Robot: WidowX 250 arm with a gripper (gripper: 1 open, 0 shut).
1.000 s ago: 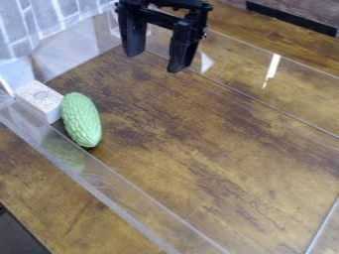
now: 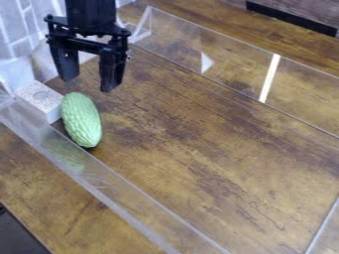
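My black gripper (image 2: 90,67) hangs at the upper left, open, its two fingers spread with nothing between them. Just below and a little in front of it lies a pale green bitter melon or cucumber-like vegetable (image 2: 81,121) on the wooden surface. Left of the vegetable is a white speckled block (image 2: 40,99), partly behind the clear side wall.
Clear acrylic walls (image 2: 146,210) border the wooden floor (image 2: 219,149) on several sides. Crumpled light cloth or plastic stands at the back left. The middle and right of the floor are bare.
My gripper has moved left and somewhat down from the top middle to above the green vegetable, still open. The vegetable and block have not visibly moved.
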